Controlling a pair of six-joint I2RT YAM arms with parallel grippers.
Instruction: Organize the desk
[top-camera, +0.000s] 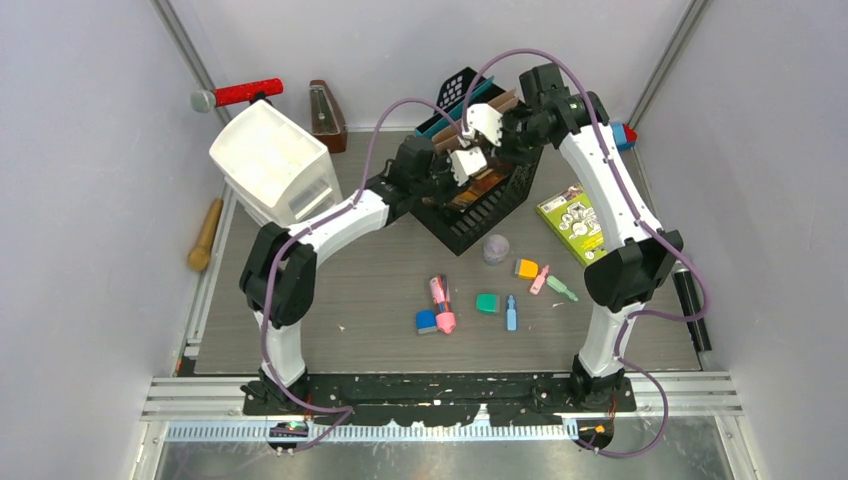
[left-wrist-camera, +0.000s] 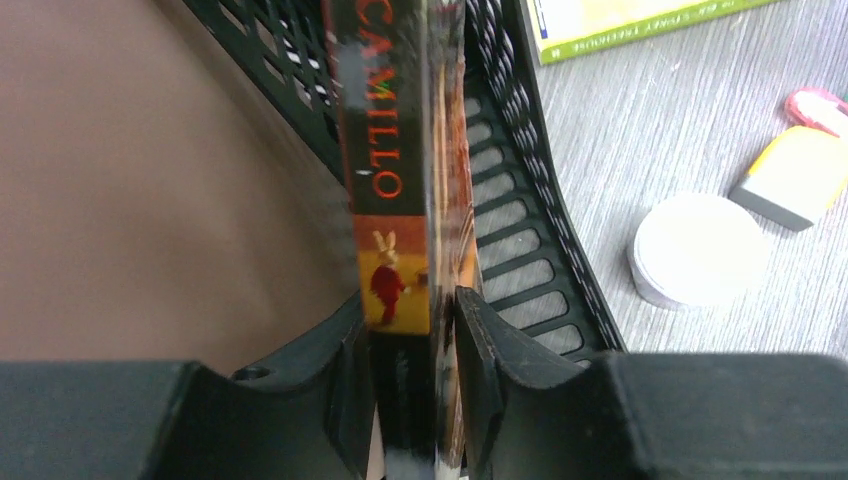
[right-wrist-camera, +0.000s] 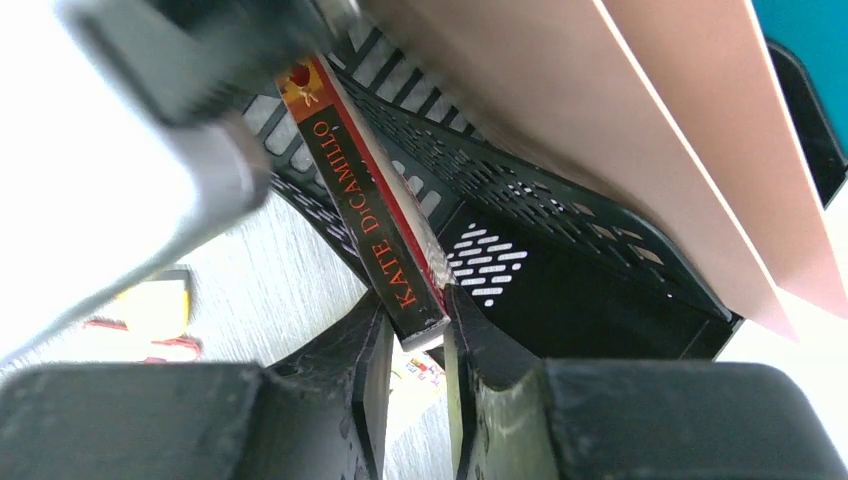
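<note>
A book with a dark Kate DiCamillo spine (left-wrist-camera: 385, 120) (right-wrist-camera: 365, 210) is in the black slatted crate (top-camera: 470, 225) at the back. My right gripper is shut on one end of its spine. At the other end, my left gripper has its fingers either side of the book; whether they grip it is unclear. Tan boards or folders (right-wrist-camera: 650, 120) and a teal one (right-wrist-camera: 800, 50) stand beside it in the crate.
A white drawer unit (top-camera: 260, 150) stands left, a green boxed item (top-camera: 570, 220) right. A round tub (top-camera: 496, 249), a pink object (top-camera: 442, 305), coloured blocks and small bottles lie on the front desk.
</note>
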